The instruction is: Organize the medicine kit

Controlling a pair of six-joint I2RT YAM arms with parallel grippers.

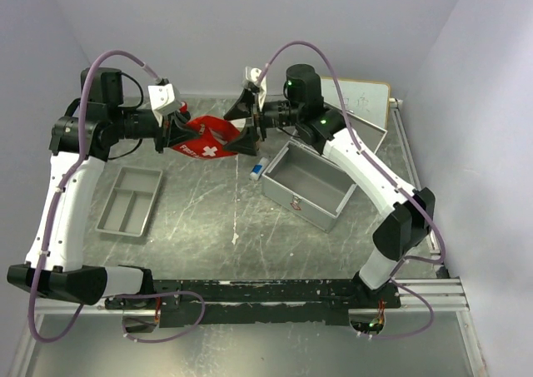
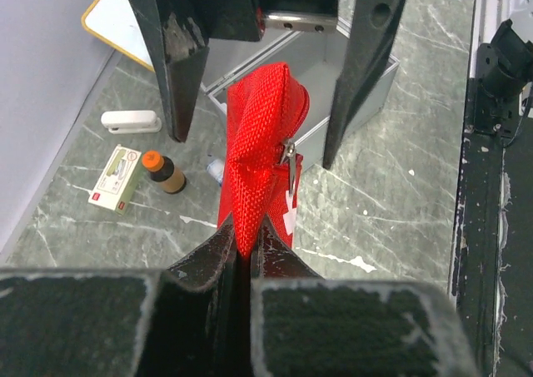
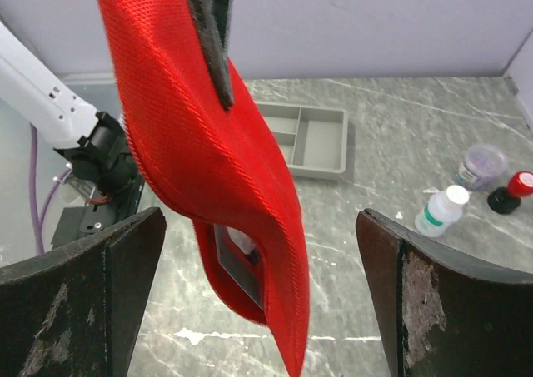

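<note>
A red first-aid pouch [image 1: 202, 148] with a white cross hangs in the air between the arms, its zipper pull visible in the left wrist view. My left gripper is shut on one end of it. My right gripper [image 1: 244, 125] stands open around the other end; in the right wrist view [image 3: 300, 294] its wide-spread fingers flank the red fabric [image 3: 191, 127]. An open grey metal box [image 1: 304, 210] stands at the right of the table.
A grey divided tray [image 1: 106, 223] lies at left. A brown bottle [image 2: 170, 176], a carton [image 2: 117, 180], a white device [image 2: 131, 121], white and red-capped bottles [image 3: 442, 212] and a clear tub [image 3: 480, 165] stand toward the back. The front middle is clear.
</note>
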